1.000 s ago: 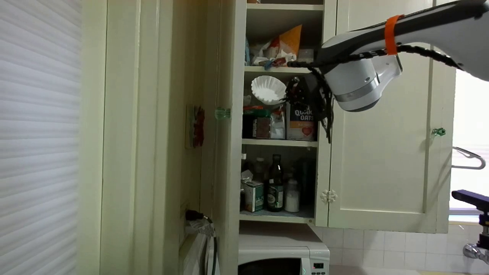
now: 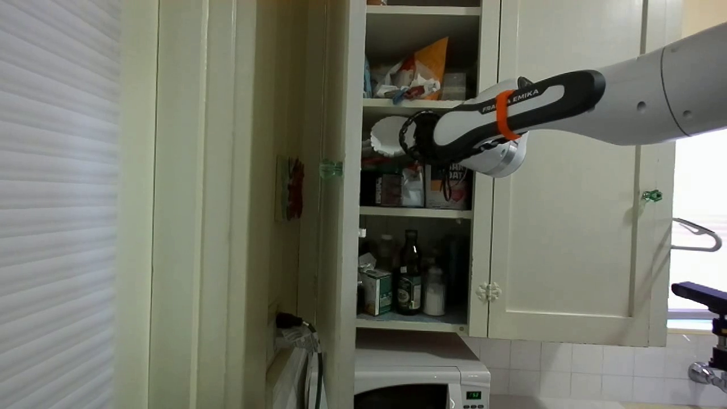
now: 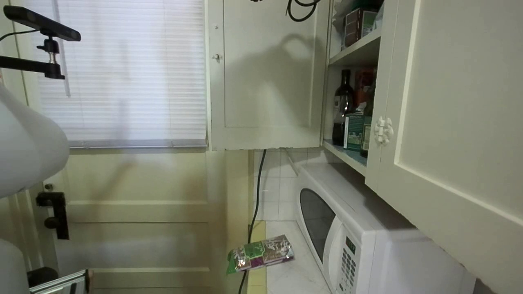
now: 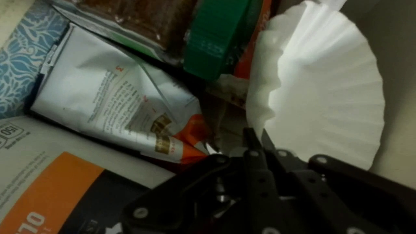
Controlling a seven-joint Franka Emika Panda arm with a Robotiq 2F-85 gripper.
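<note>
A white fluted paper filter (image 4: 323,85) stands tilted on the right of the wrist view, inside the cupboard. My gripper is shut, its narrow black fingertips overlapping the filter's lower left edge. Whether any paper is pinched between them, I cannot tell. From exterior view 1, the same filter (image 2: 388,136) shows at the left of my gripper (image 2: 413,136), above the goods on the middle shelf (image 2: 416,212). The arm hides part of its right side. Neither filter nor fingertips can be seen in exterior view 2.
Close around the fingers are a green-lidded jar (image 4: 214,39), a silver bag (image 4: 113,93) and an oats container (image 4: 50,187). Cupboard walls stand near. Bottles (image 2: 409,272) fill the shelf below, over a microwave (image 2: 419,368). A foil packet (image 3: 262,253) lies on the counter.
My arm has moved left and further into the cupboard, and the wrist has turned. The filter has shifted slightly left and turned, and the arm now hides more of the shelf.
</note>
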